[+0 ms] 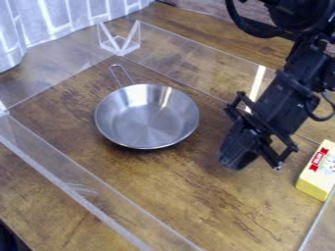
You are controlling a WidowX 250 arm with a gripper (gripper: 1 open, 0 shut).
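Observation:
A steel pan (145, 116) rests on the wooden table (131, 186), its thin handle pointing up and left toward the back. My black gripper (241, 155) is low over the table to the right of the pan, its fingertips pointing down and left. It appears shut, and I see nothing held in it, though the dark fingers hide the space between them.
A yellow box (315, 177) with a red-and-white label lies at the right. Clear walls edge the work area, with a small wire-like white object at the back left. The table's front middle is clear.

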